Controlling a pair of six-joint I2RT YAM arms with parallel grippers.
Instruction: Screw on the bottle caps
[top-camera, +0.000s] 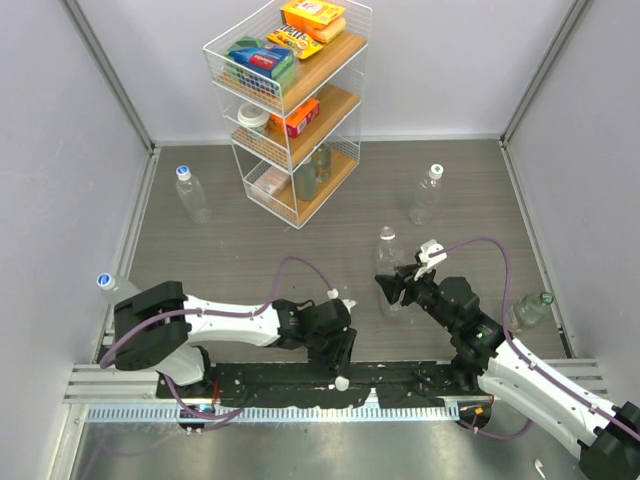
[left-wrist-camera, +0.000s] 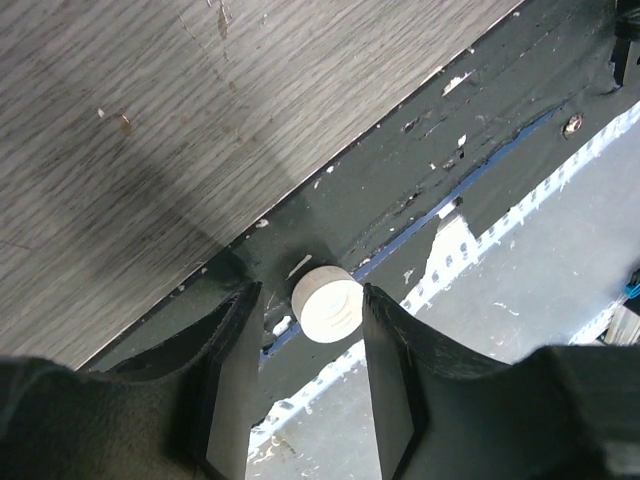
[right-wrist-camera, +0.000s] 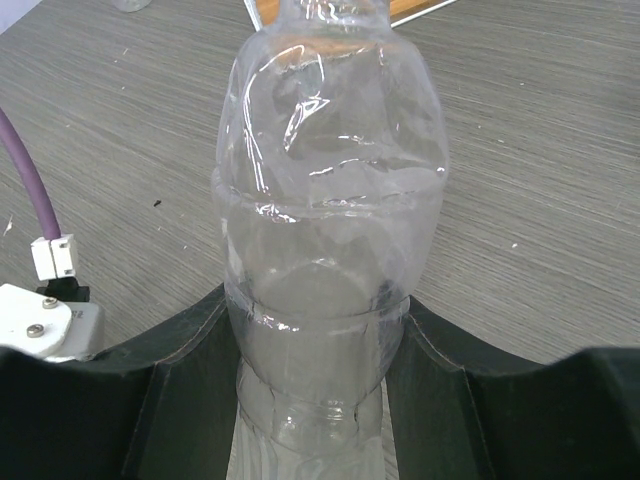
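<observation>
My right gripper (top-camera: 396, 282) is shut on a clear plastic bottle (top-camera: 389, 255), which stands upright at centre right and fills much of the right wrist view (right-wrist-camera: 330, 170). My left gripper (top-camera: 340, 362) is partly open, pointing down just above a small white cap (left-wrist-camera: 327, 306) on the dark front edge of the table. In the left wrist view the cap lies between and just beyond the fingertips, with nothing held. The cap (top-camera: 342, 384) also shows below the gripper in the top view.
Other bottles stand at back left (top-camera: 194, 200), far left (top-camera: 118, 288), back right (top-camera: 424, 200) and, in green, right (top-camera: 530, 312). A wire shelf (top-camera: 340, 170) with packets and jars stands at the back. The front edge (top-camera: 260, 385) borders a metal surface.
</observation>
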